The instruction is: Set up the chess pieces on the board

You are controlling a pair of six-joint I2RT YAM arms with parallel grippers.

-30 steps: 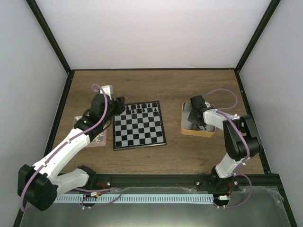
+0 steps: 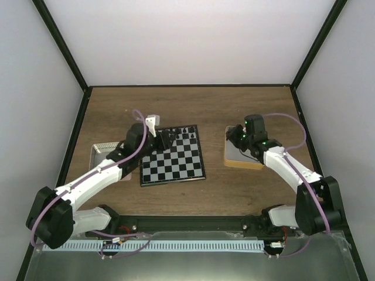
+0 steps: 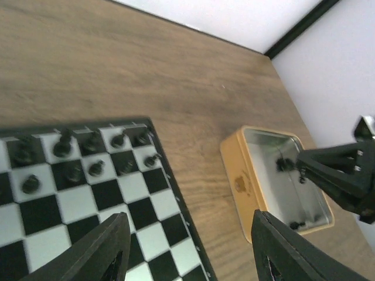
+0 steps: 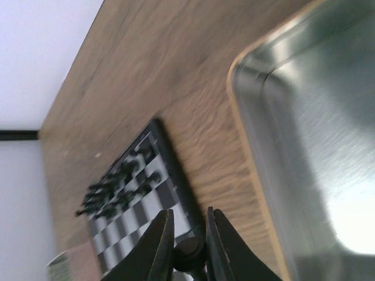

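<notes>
The chessboard (image 2: 173, 164) lies mid-table; dark pieces (image 3: 96, 167) stand in its far rows. My left gripper hangs over the board's upper left part, open and empty. My right gripper is raised at the left edge of the right-hand tray (image 2: 243, 165), shut on a dark chess piece (image 4: 188, 250), which points toward the board in the right wrist view.
The right tray holds a few more dark pieces (image 3: 286, 164). A second pale tray (image 2: 101, 151) sits left of the board, partly under the left arm. The table (image 2: 193, 102) is clear behind the board.
My left arm has moved right over the board. My right arm has risen out of the tray and moved left toward its edge with the piece.
</notes>
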